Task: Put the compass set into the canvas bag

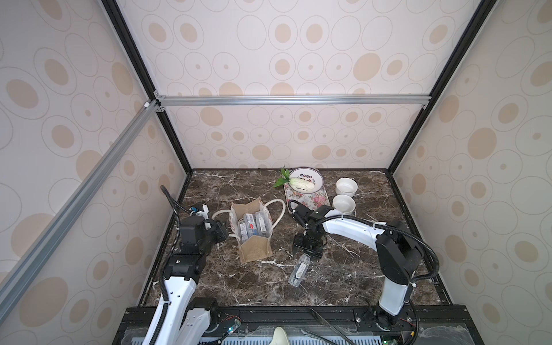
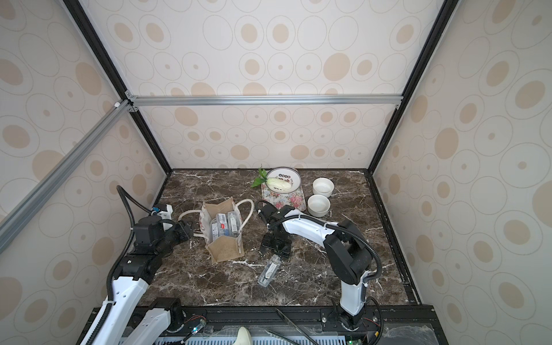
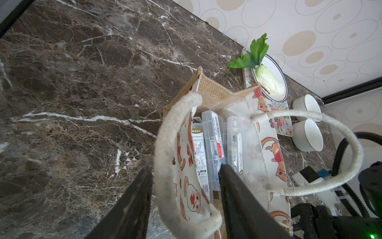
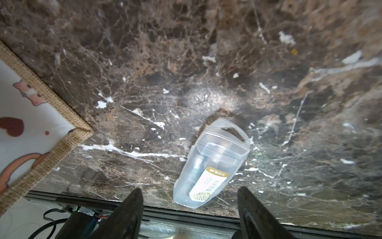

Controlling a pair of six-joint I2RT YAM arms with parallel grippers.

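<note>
A clear plastic case with a label (image 1: 299,270) (image 2: 269,270) (image 4: 209,171) lies on the marble table right of the canvas bag (image 1: 256,249) (image 2: 227,249). The bag holds several plastic cases (image 3: 216,147). My right gripper (image 1: 307,250) hovers just behind and above the lone case, fingers apart, nothing between them. My left gripper (image 1: 219,233) is at the bag's left side, fingers apart near a white rope handle (image 3: 169,159); whether they touch it is unclear.
At the back stands a floral board (image 1: 304,201) with a plate and vegetable (image 1: 300,184). Two white bowls (image 1: 346,186) (image 1: 343,204) are at back right. The front and left of the table have free room.
</note>
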